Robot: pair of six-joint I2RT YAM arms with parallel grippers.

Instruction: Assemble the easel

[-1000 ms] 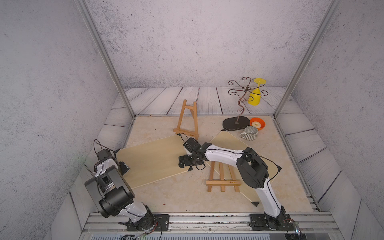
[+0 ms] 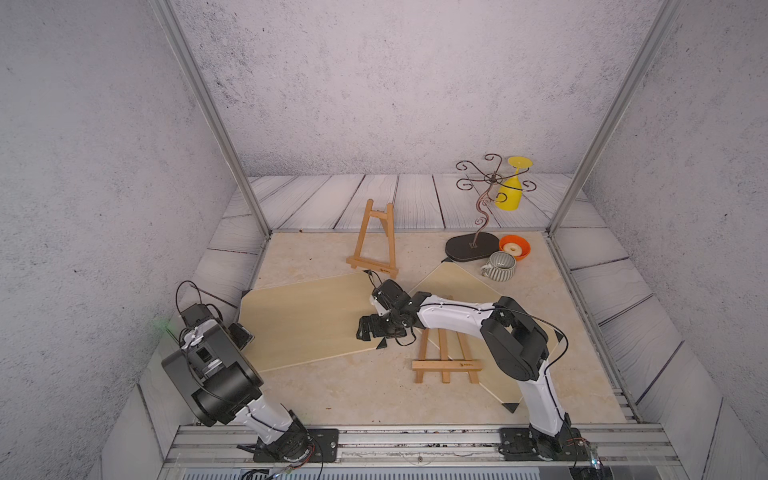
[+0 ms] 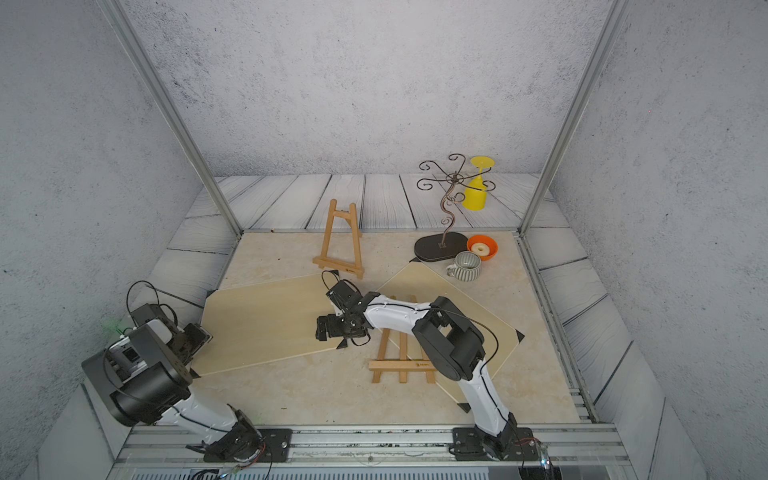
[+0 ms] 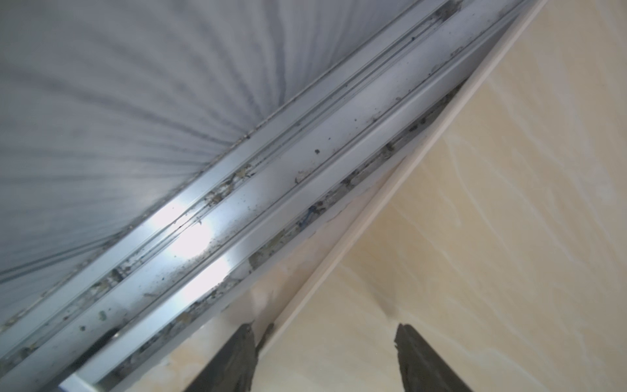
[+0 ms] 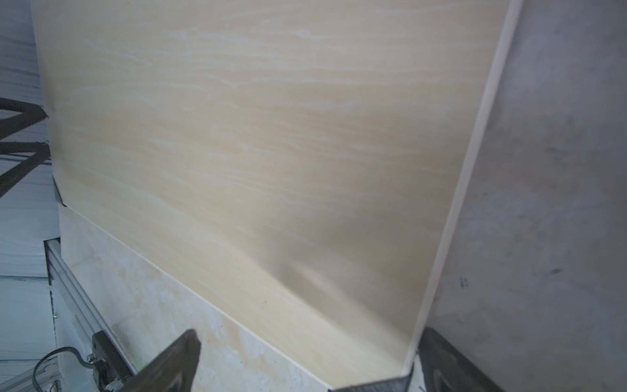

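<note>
A pale wooden board (image 2: 308, 318) lies at the left, with dark corner pieces. My left gripper is open at the board's far-left end, over the edge beside the metal rail, nothing held. My right gripper is open at the board's near right corner, fingers low by its edges. One wooden easel (image 2: 373, 261) stands at the back. Another (image 2: 445, 365) lies at front right on a second board (image 2: 512, 392), partly hidden by the right arm.
At back right are a metal scroll stand (image 2: 472, 248), a yellow vase (image 2: 508, 198), an orange bowl (image 2: 524, 245) and a striped mug (image 2: 498, 269). The tabletop's near-left strip is bare.
The left board has shifted slightly rightward. My left arm has swung a little outward to the left, and my right gripper has moved slightly toward the front and right.
</note>
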